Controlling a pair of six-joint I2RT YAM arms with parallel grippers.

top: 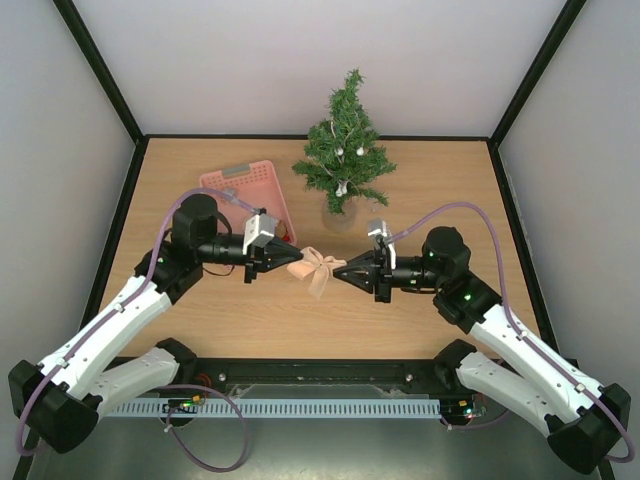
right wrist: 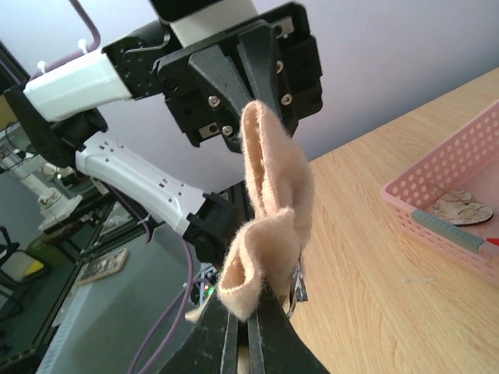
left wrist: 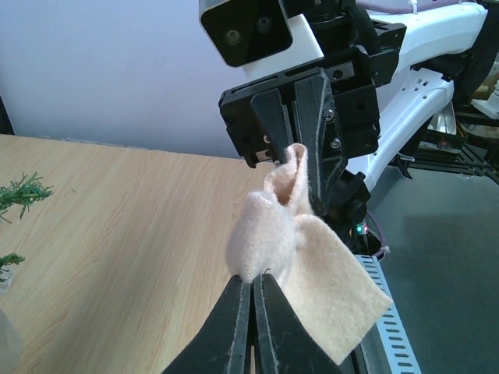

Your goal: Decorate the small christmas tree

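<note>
A peach fabric bow [top: 317, 268] is stretched in the air between my two grippers, above the front middle of the table. My left gripper [top: 300, 254] is shut on its left loop, and my right gripper [top: 336, 268] is shut on its right side. In the left wrist view, the soft bow [left wrist: 261, 234] rises from the shut fingertips to the other gripper's fingers [left wrist: 314, 117]. The right wrist view shows the bow [right wrist: 273, 179] likewise spanning both grippers. Behind stands the small green tree [top: 345, 140] with a few white ornaments [top: 342, 188].
A pink basket [top: 275, 190] with items inside stands at the back left, partly hidden by the left arm. Bare table [top: 430, 190] lies to the right of the tree and in front of the grippers.
</note>
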